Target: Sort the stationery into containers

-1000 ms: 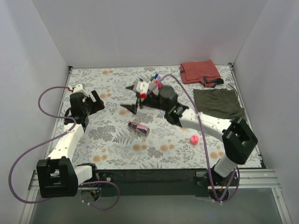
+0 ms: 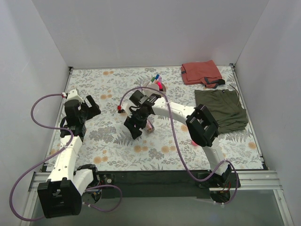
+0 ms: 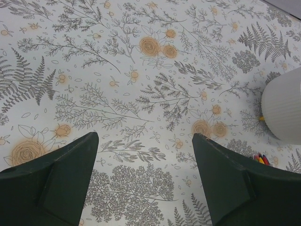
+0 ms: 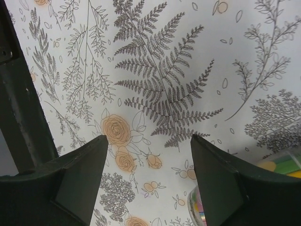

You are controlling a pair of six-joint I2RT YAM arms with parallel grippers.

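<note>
A clear cylinder-shaped case with coloured pens inside (image 2: 150, 126) lies mid-table, partly covered by my right arm in the top view. My right gripper (image 2: 133, 128) is beside its left end. In the right wrist view the fingers (image 4: 70, 176) stand apart with only tablecloth between them, and the clear case (image 4: 287, 162) shows at the lower right corner. Behind the arm is a white round pot (image 2: 162, 92) holding coloured markers. On the left side, my left gripper (image 2: 94, 106) is open and empty above bare cloth; the pot's side (image 3: 284, 106) shows in its wrist view.
A small pink object (image 2: 194, 143) sits under the right arm's edge. Folded red cloth (image 2: 201, 72) and a dark green cloth (image 2: 221, 110) lie at the right. The left and front left of the patterned tabletop (image 2: 110, 150) are clear.
My right gripper has come from beside the white pot toward the front, to the clear case, and has turned. The left arm has shifted slightly left. The case has moved, turning and shifting slightly right.
</note>
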